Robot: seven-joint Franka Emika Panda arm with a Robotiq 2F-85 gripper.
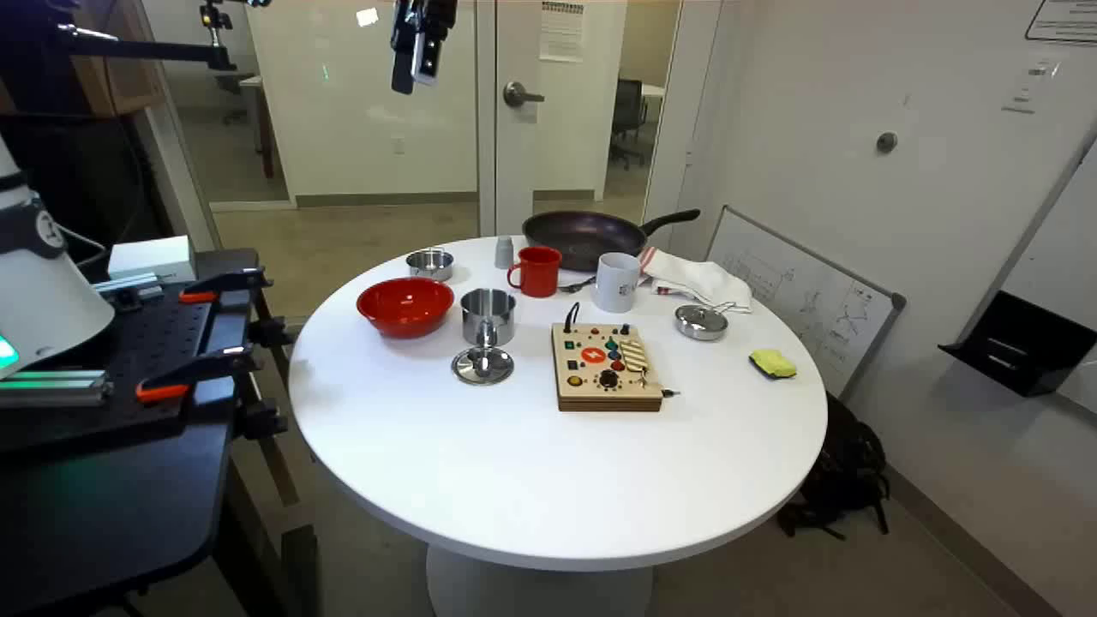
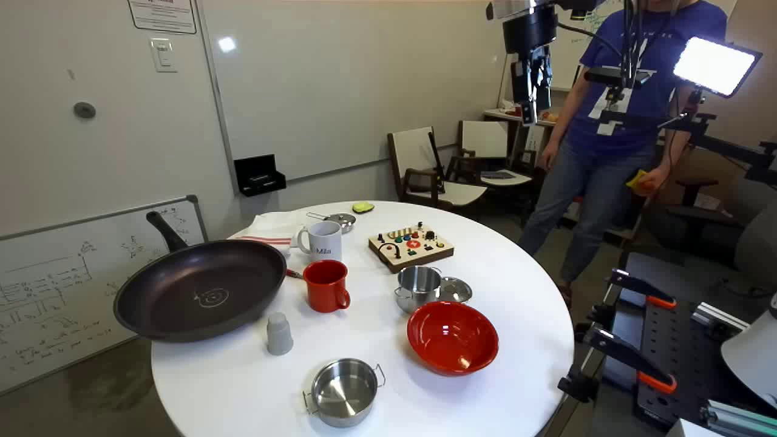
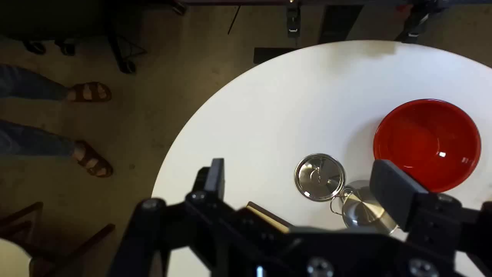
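Observation:
High above the round white table (image 1: 442, 463), my gripper stands open with nothing between its fingers. In the wrist view a steel lid (image 3: 319, 177) shows below, between the two fingers. A steel pot (image 3: 364, 207) is beside the lid, partly hidden by the right finger. The red bowl (image 3: 426, 143) lies to the right. From the first exterior view, the wooden button box (image 1: 607, 368) sits near the table's middle, with the pot (image 1: 488, 314) and lid (image 1: 482, 364) to its left. A red mug (image 2: 326, 285) and a white mug (image 2: 324, 240) stand upright.
A large black pan (image 2: 200, 291), a grey cup (image 2: 278, 334) and a shallow steel pot (image 2: 344, 392) occupy the table's far part. A towel (image 1: 694, 278), a small lidded pan (image 1: 701, 322) and a sponge (image 1: 772, 362) lie rightward. The front is clear. A person (image 2: 604, 131) stands nearby.

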